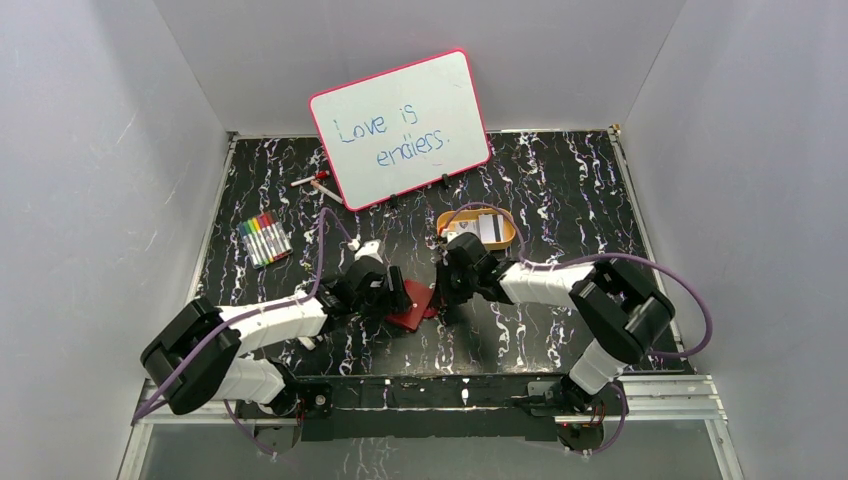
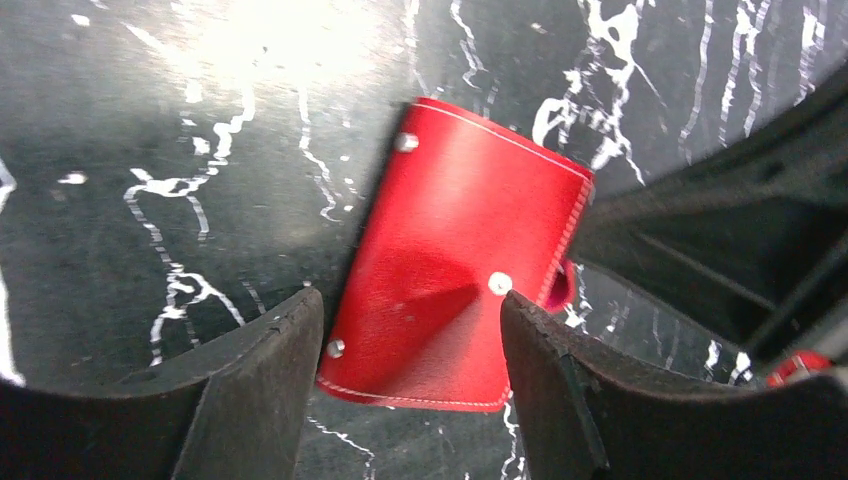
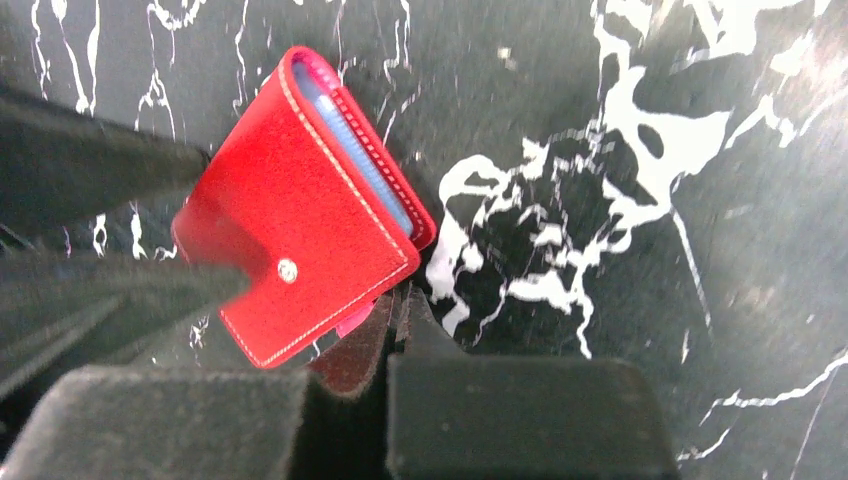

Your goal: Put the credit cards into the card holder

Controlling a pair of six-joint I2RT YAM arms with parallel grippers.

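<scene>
The red card holder [image 1: 408, 319] lies on the dark marbled table between my two grippers. In the left wrist view the holder [image 2: 450, 240] shows stitched edges and silver snaps. My left gripper stands open above its near part, one fingertip on each side. In the right wrist view blue-edged contents show in the side of the holder [image 3: 290, 215]. My right gripper is shut at the holder's near side, by a small pink tab; whether the tab is pinched does not show. White cards [image 1: 490, 228] sit in the orange tray [image 1: 446, 217].
A row of coloured markers [image 1: 265, 239] lies at the left. The whiteboard [image 1: 400, 130] stands at the back, with loose pens [image 1: 326, 191] beside it. Free table lies to the right of the tray and along the front.
</scene>
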